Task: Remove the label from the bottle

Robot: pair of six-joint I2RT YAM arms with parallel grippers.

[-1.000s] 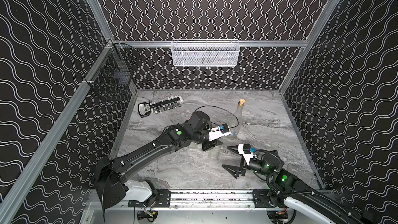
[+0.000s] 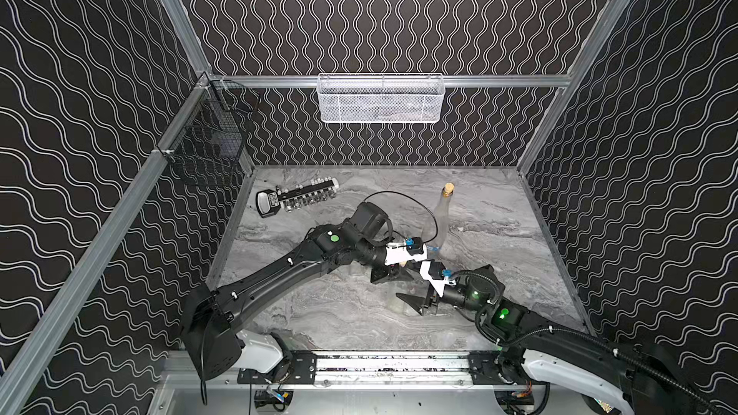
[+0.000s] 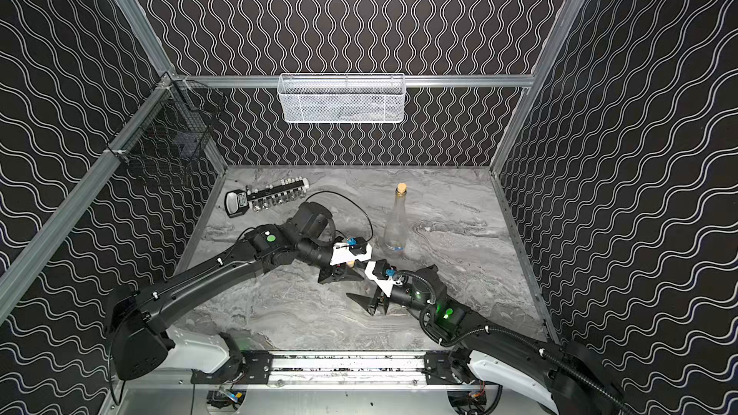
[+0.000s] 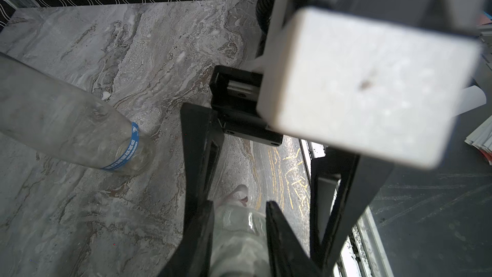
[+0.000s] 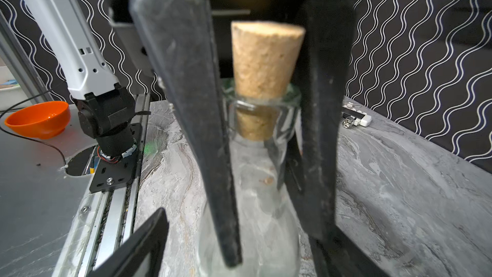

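A clear glass bottle (image 5: 256, 210), topped by a cork (image 5: 266, 56), stands upright between the two grippers. My left gripper has its fingers (image 5: 212, 138) on either side of the bottle's neck; the glass fills most of the gap, and whether they press on it does not show clearly. My right gripper (image 2: 411, 286) is open, its fingers (image 5: 135, 248) low on both sides of the bottle body with space between. A small pinkish flap (image 4: 236, 195) shows behind the glass; whether it belongs to a label is unclear.
A second corked bottle (image 3: 396, 223) with a blue ring (image 4: 128, 148) stands behind the grippers. A black and silver device (image 2: 300, 196) lies at the back left. A white mesh basket (image 2: 380, 100) hangs on the back wall. The table's right rear is clear.
My right gripper has moved left to the bottle beside my left gripper, and its fingers have come closer together. The left arm has shifted slightly, with its wrist a little lower.
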